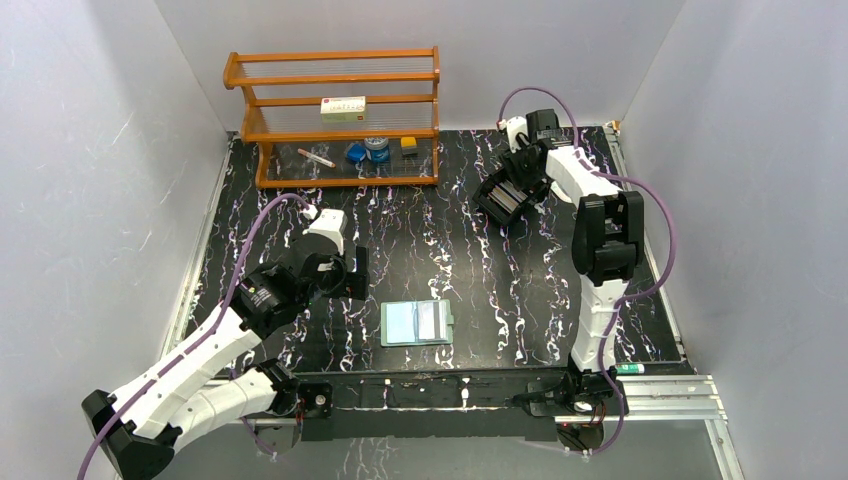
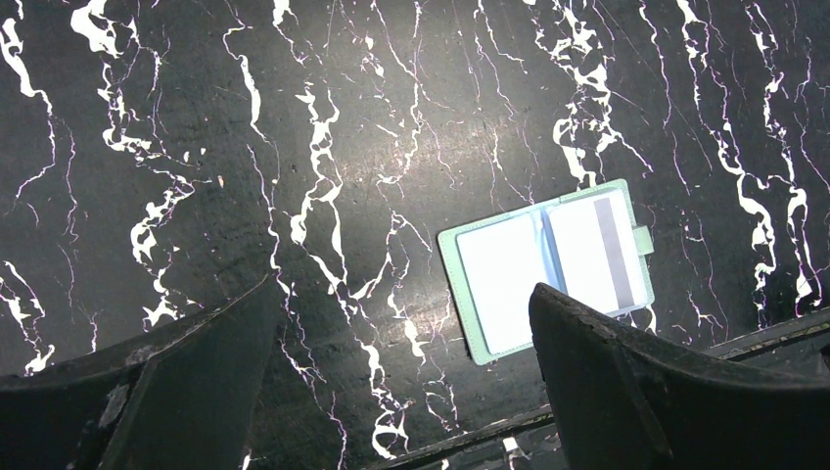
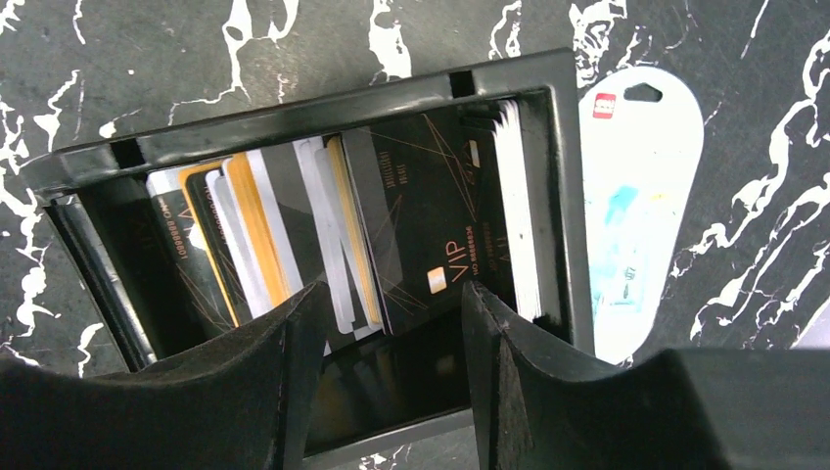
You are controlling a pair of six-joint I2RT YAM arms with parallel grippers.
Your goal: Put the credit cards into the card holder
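Several credit cards [image 3: 416, 215], mostly black with some white and gold edges, stand leaning in a black tray [image 3: 303, 116] in the right wrist view. Over the tray, my right gripper is open, its fingertips apart in front of a black VIP card, nothing held. The card holder [image 1: 417, 323], pale green-edged with clear sleeves, lies spread flat near the table's front edge. It also shows at the lower right of the left wrist view. My left gripper stands open and empty above the table, left of the holder in the top view.
A white blister pack [image 3: 636, 196] lies against the tray's side. At the back left stands a wooden rack [image 1: 345, 182] with a small box [image 1: 343, 109] and a blue jar [image 1: 377, 150]. The middle of the table is clear.
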